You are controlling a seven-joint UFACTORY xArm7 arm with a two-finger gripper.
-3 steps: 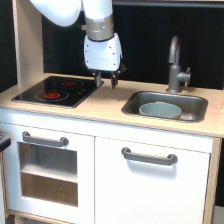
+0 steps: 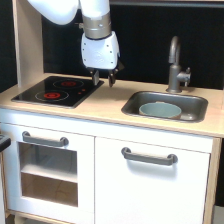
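My gripper (image 2: 104, 79) hangs in front of the dark back panel, just above the wooden counter (image 2: 105, 112) and close to the right side of the black stovetop (image 2: 60, 90). Its two dark fingers stand apart, and I see nothing between them, so it looks open. A pale green round dish (image 2: 160, 110) rests in the sink basin (image 2: 130, 106), well to the right of the gripper.
Behind the sink rises a grey faucet (image 2: 176, 70). Below the counter are a left door (image 2: 48, 141) with a window and a plain white right door (image 2: 148, 190), both with grey handles. Bare counter lies between stovetop and sink.
The arm and gripper have shifted slightly to the left. The dish, sink and doors look unchanged.
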